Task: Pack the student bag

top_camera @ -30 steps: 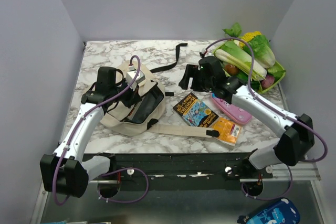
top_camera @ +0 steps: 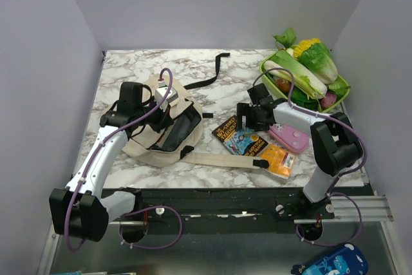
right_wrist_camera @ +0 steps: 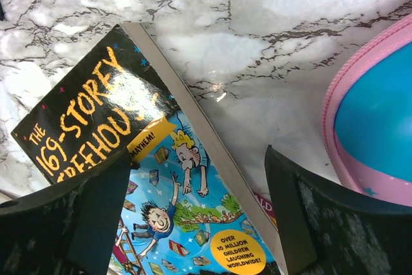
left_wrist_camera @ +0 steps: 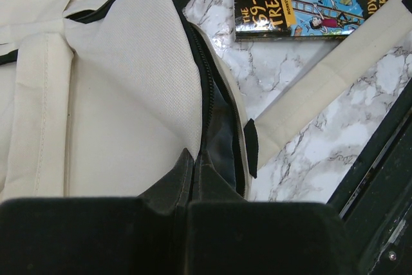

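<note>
The cream bag [top_camera: 145, 146] lies on the left of the table, its dark-lined opening facing right. My left gripper [top_camera: 168, 122] is shut at the edge of that opening. In the left wrist view its tips meet the bag's cloth [left_wrist_camera: 129, 107] beside the black zip; whether fabric is pinched between them cannot be told. Over the treehouse book [top_camera: 237, 134], my right gripper [top_camera: 243, 117] stands open. The right wrist view shows the book's cover [right_wrist_camera: 187, 204] and long page edge between and below the spread fingers, with no grip on it.
An orange book [top_camera: 278, 160] and a pink case [top_camera: 293, 138] lie right of the treehouse book. A green basket [top_camera: 344, 98] of vegetables fills the back right. The bag's strap [top_camera: 222, 160] runs along the front. A blue pouch [top_camera: 335, 262] sits below the table edge.
My right gripper has come down towards the treehouse book and now partly covers it in the top view. The left arm, the bag and the book have stayed put.
</note>
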